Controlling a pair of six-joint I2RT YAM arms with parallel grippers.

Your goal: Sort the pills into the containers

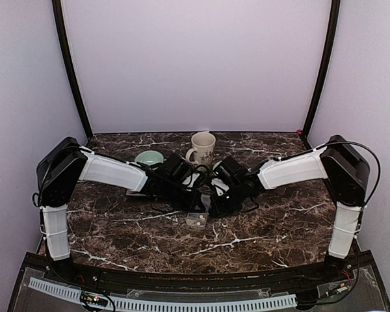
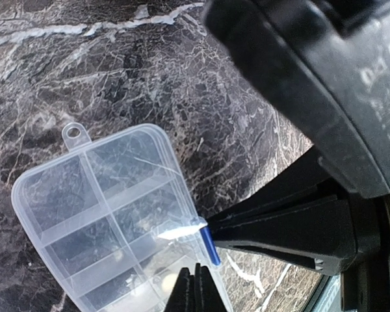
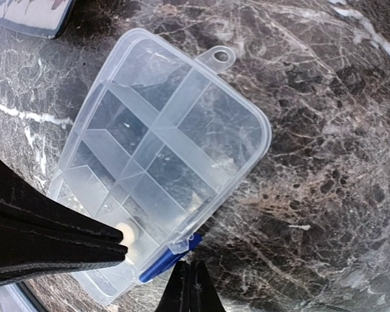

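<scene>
A clear divided pill box (image 1: 196, 219) lies on the marbled table between both arms; the arms partly cover it from above. In the left wrist view the box (image 2: 110, 214) shows a hanging tab and a blue latch (image 2: 210, 246) on its side. Cream pills (image 3: 126, 233) are inside one end compartment. My left gripper is shut over the box, nothing visible between its fingers. Shut too, my right gripper is close beside the blue latch (image 3: 170, 259); whether it touches cannot be told. Whether the lid is fully closed is unclear.
A cream mug (image 1: 203, 147) stands behind the arms, with a pale green bowl (image 1: 149, 158) to its left. The front of the table (image 1: 182, 250) is bare on both sides. My two grippers are very close together over the box.
</scene>
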